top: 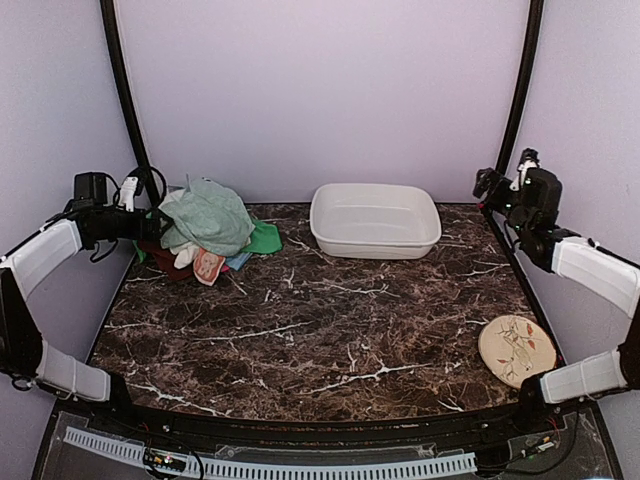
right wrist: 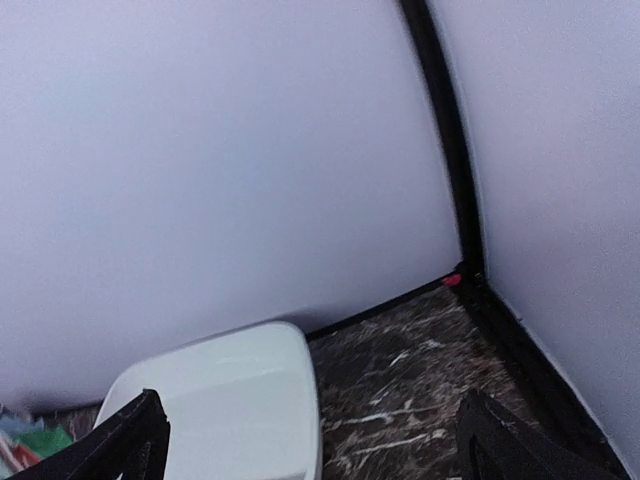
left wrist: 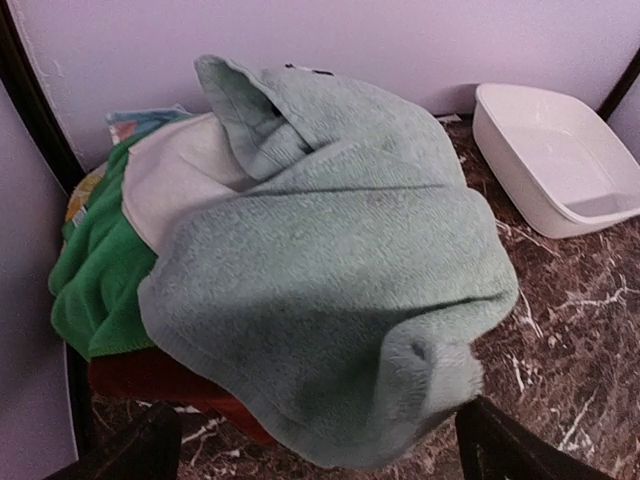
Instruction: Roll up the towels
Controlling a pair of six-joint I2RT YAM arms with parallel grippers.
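A pile of towels lies at the back left: a pale sage towel [top: 208,215] on top, with white, green [left wrist: 95,285], dark red [left wrist: 135,375] and patterned cloths under and beside it. My left gripper [top: 150,224] is open beside the pile, and the sage towel fills the lower middle of the left wrist view between its fingers. My right gripper [top: 497,185] is raised at the back right, open, with nothing between its fingers.
A white rectangular basin [top: 375,247] stands at the back middle. A round cream board [top: 517,351] with a drawn design lies at the front right. The middle and front of the dark marble table [top: 300,330] are otherwise clear.
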